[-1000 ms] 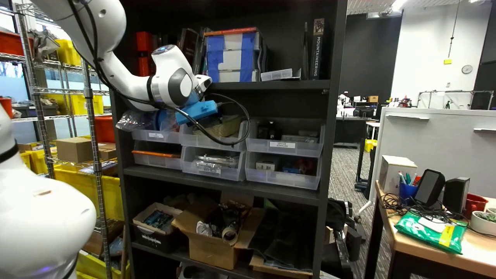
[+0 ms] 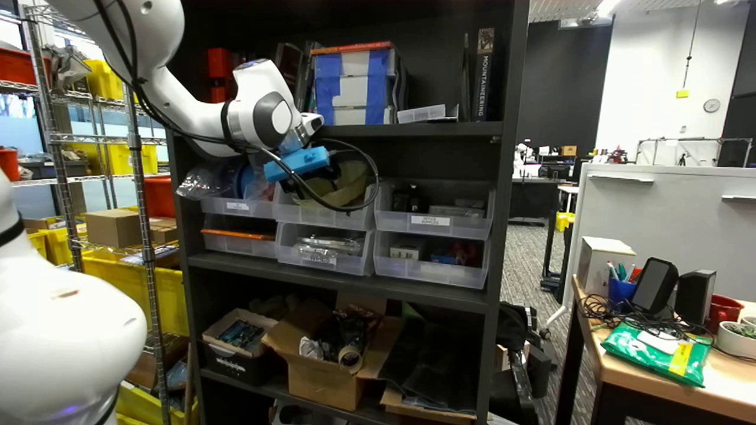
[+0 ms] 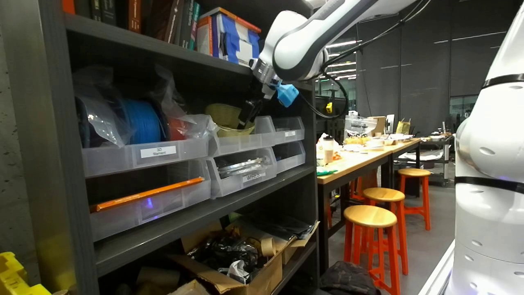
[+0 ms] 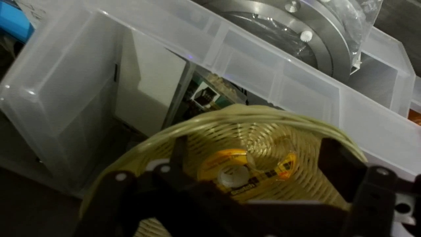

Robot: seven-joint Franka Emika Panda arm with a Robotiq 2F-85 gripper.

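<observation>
A woven yellow basket sits in the middle upper clear bin; its round side also shows in exterior view 2. Inside the basket lies a yellow-orange Scotch tape dispenser, partly covered by the dark gripper body. My gripper is open above the basket, its dark fingers spread wide to either side of the tape with nothing held between them. From the side, the gripper reaches down at the basket's rim; whether a finger touches it I cannot tell.
Beside the basket, the same bin holds a white box. A neighbouring bin contains bagged filament spools, including a blue one. The shelf board with books runs close behind the arm's wrist. A wires bin sits below.
The arm's wrist has risen slightly, and the blue part near it has shifted a little left and up. The basket now appears more tilted up in its bin.
</observation>
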